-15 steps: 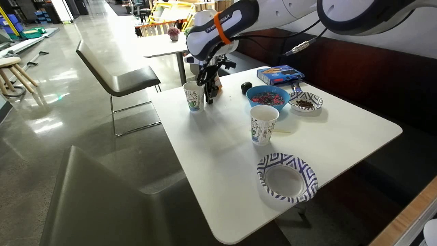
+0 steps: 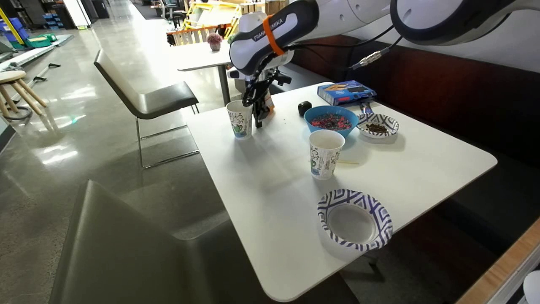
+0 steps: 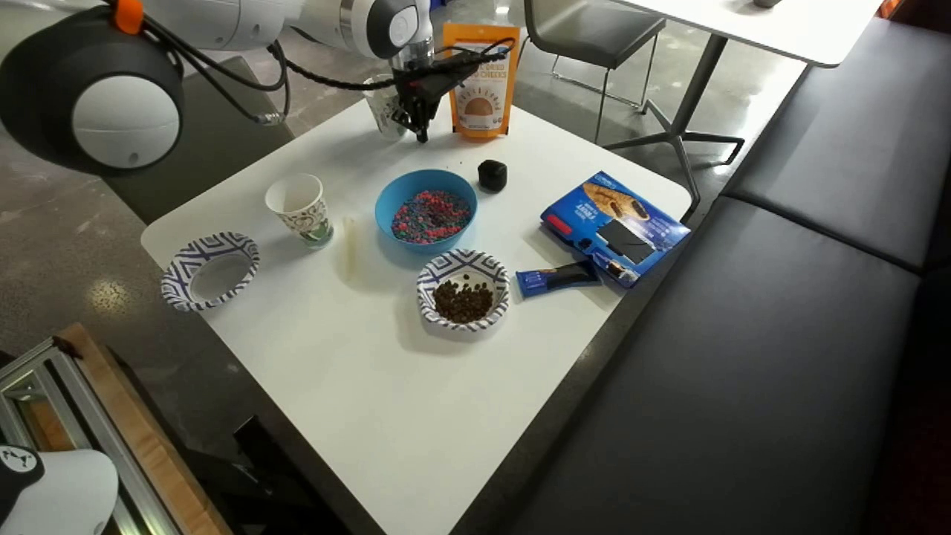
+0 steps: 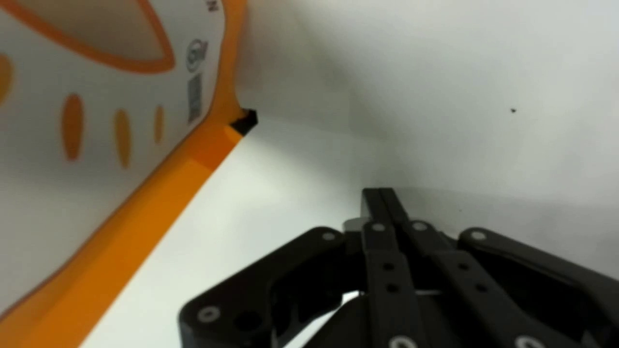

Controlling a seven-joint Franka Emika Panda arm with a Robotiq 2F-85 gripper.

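My gripper is shut, its fingertips pressed together with nothing between them, pointing down close to the white tabletop [image 4: 302,168]. On the left of the wrist view stands an orange and white pouch [image 4: 116,197], apart from the fingers. Exterior view 2 has that pouch [image 3: 482,85] upright at the table's far edge, with the gripper [image 3: 421,134] just to its left. A patterned paper cup [image 2: 239,121] stands right beside the gripper in exterior view 1; the arm partly hides it in the other exterior view. Small dark specks lie on the table near the fingers.
A blue bowl of pink and dark bits [image 3: 426,209], a black lump [image 3: 492,175], a second paper cup [image 3: 301,209], a bowl of brown pieces [image 3: 463,290], an empty patterned bowl [image 3: 211,272], a blue box [image 3: 615,227] and a wrapped bar [image 3: 559,278] share the table. Its near part is clear.
Hardly anything differs. The gripper's fingertips sit about where they were, and the objects on the table have not moved.
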